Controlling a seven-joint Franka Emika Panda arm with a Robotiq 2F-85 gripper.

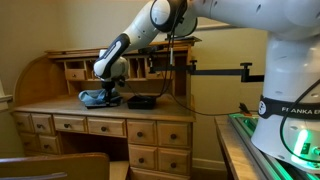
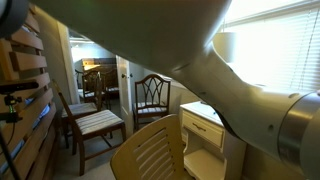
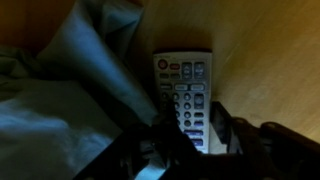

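Note:
In the wrist view a grey-white remote control with rows of buttons lies on the wooden desk top. My gripper is over its lower part, the dark fingers standing apart to either side of it. Whether they touch the remote cannot be made out in the dim light. Bluish-grey cloth lies crumpled along the remote's left side. From exterior view 1, the gripper is low over the desk beside that cloth, and the remote cannot be made out there. Exterior view 2 shows only the arm, without the gripper.
A black tray sits on the desk to the right of the cloth. Behind rise the desk's cubbyholes. Bare wood is free to the remote's right. A wooden chair back stands before the desk.

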